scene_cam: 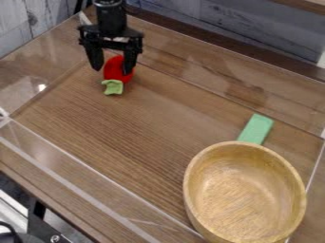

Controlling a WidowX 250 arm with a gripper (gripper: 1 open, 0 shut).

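Observation:
My gripper [110,52] is at the top of the camera view, dark, its fingers open and pointing down around the upper part of a red round object [118,69]. The red object has a green leafy piece [112,86] at its near side, like a strawberry or radish toy. Whether the fingers touch it I cannot tell.
A large yellow bowl [242,195] fills the lower right. A green block [254,130] lies to the right above it. The middle and left of the wooden table [127,152] are clear.

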